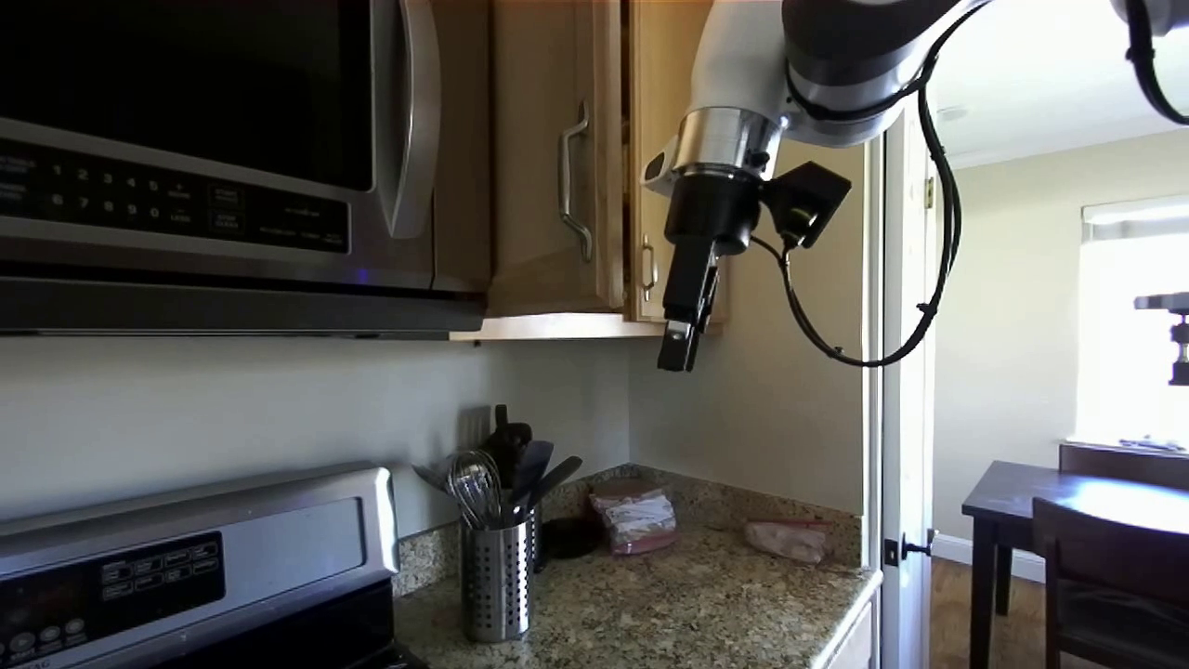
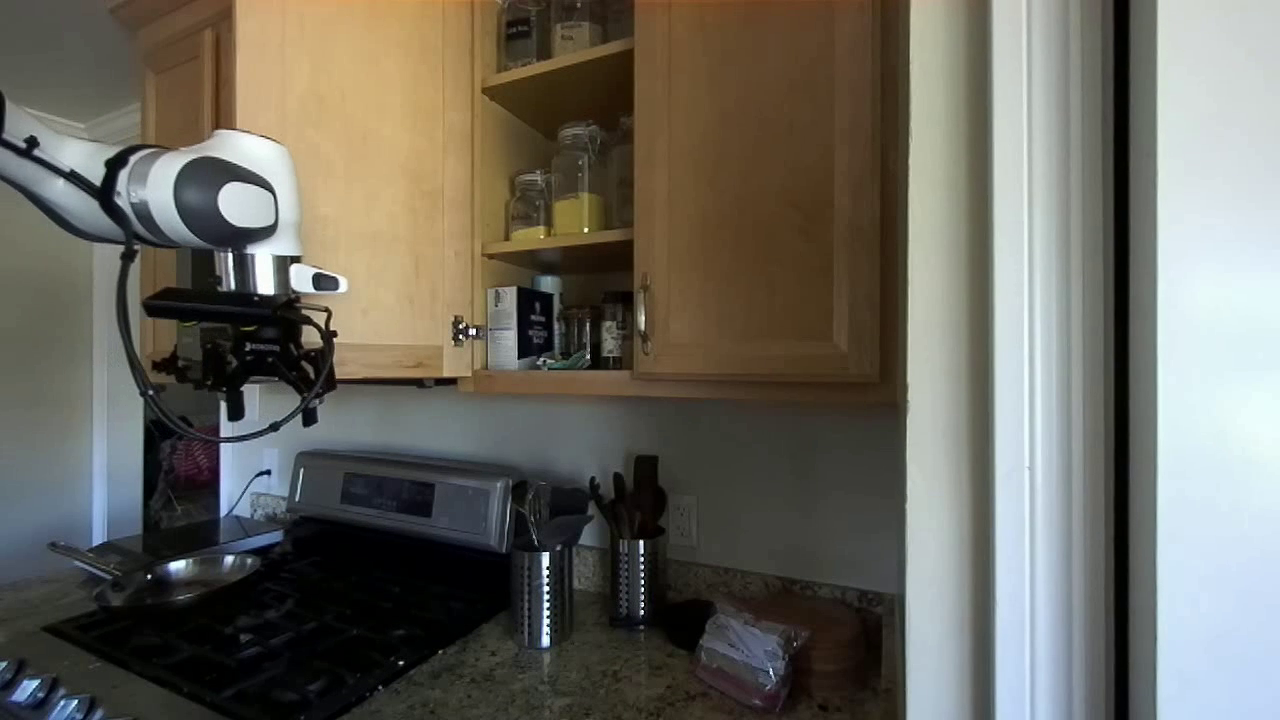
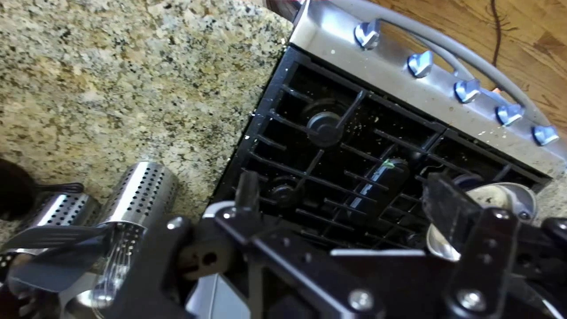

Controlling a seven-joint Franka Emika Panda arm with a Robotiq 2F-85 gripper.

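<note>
In exterior view 1 my gripper (image 1: pixel 677 350) points down beside a wooden cabinet door (image 1: pixel 543 156), a little to the right of its metal handle (image 1: pixel 574 184). Exterior view 2 shows that door (image 2: pixel 348 192) swung open, with shelves of jars (image 2: pixel 578 180) and a box (image 2: pixel 518 326) exposed. There the gripper (image 2: pixel 274 412) hangs in front of the door's lower left part. From the wrist, the two fingers stand wide apart over the stove (image 3: pixel 324 127), with nothing held between them. Whether any part of the gripper touches the door cannot be told.
A steel holder of utensils (image 1: pixel 498 580) stands on the granite counter (image 1: pixel 669 591) below. On the stove sits a pan (image 2: pixel 186 580). A microwave (image 1: pixel 201 167) is left of the door; the other cabinet door (image 2: pixel 756 180) appears shut. The counter's middle is clear.
</note>
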